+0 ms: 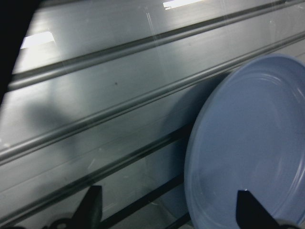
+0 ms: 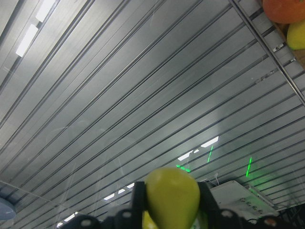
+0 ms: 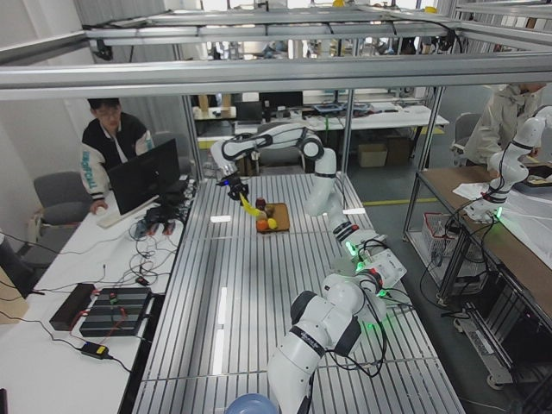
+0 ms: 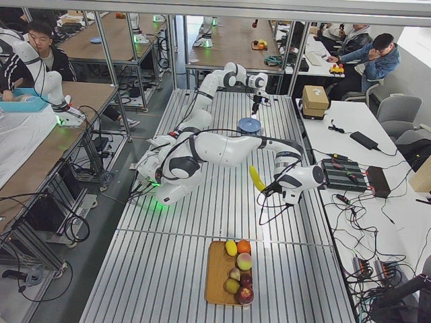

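Observation:
A blue plate (image 1: 248, 143) lies on the slatted table (image 4: 182, 269), partly cut off at the bottom of the camera left view. My left gripper hangs over its rim; the two fingertips stand wide apart with the rim between them. My right gripper is shut on a yellow fruit, which shows as a banana (image 4: 256, 177) in the camera views, held above the table. A wooden tray (image 4: 219, 282) holds several fruits, among them an orange (image 4: 244, 247) and a lemon (image 4: 231, 247).
Both white arms are mounted at one side of the table. A side desk (image 3: 43, 371) with a monitor (image 3: 142, 177) and cables runs along the other side, where a person sits. The middle of the table is largely clear.

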